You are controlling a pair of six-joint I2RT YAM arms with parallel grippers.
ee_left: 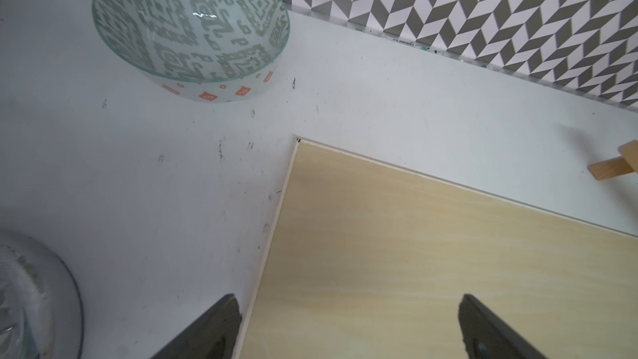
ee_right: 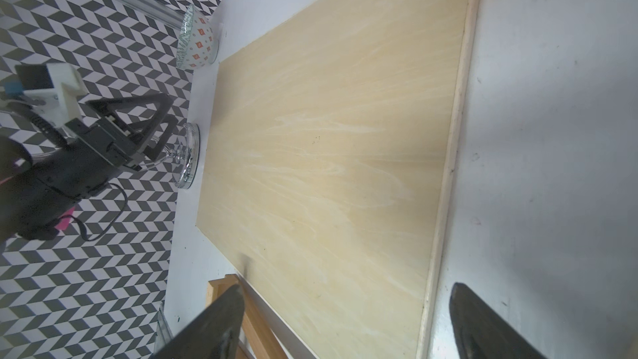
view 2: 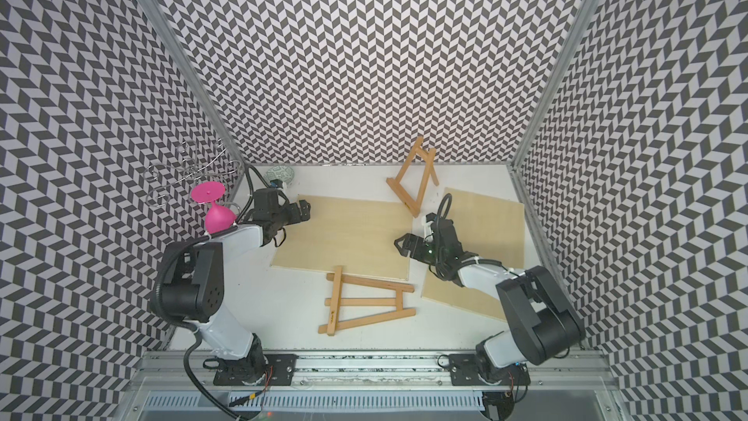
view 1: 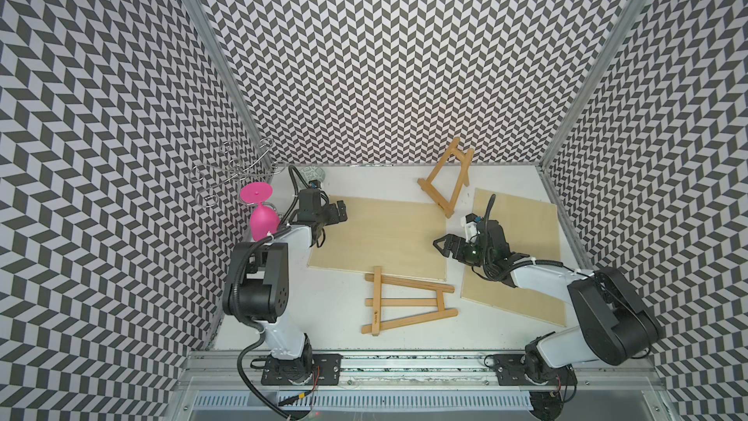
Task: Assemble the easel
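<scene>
One wooden easel frame [view 1: 377, 300] lies flat at the front centre, across the edge of the middle board's near side. A second wooden frame [view 2: 399, 188] is at the back right, in a triangular shape. My left gripper [view 1: 339, 212] hangs open over the left part of the middle board, nothing between its fingers. My right gripper [view 1: 442, 245] is over the gap between the two boards, between the two frames, its fingers apart and empty in the right wrist view.
Two plywood boards [view 1: 389, 237] [view 1: 514, 296] lie on the white table. A patterned bowl [ee_left: 190, 26] stands at the back left. A pink object [view 1: 263, 222] and a wire rack [view 1: 233, 171] are at the left side. The front left of the table is clear.
</scene>
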